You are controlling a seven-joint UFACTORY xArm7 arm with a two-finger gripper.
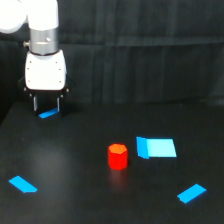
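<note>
At the upper left my gripper [47,106] points straight down, its thin dark fingers standing apart. A blue piece [48,114] lies on the dark table at or just below the fingertips; whether they touch it is hard to make out. Toward the middle of the table sits a red block [118,156] with a hexagonal outline, well to the right of the gripper and nearer the camera.
Right of the red block, a pale blue square [161,148] adjoins a darker blue piece [142,148]. Flat blue pieces lie at the front left [22,184] and front right [191,193]. A black curtain [130,60] hangs behind; bare table separates these things.
</note>
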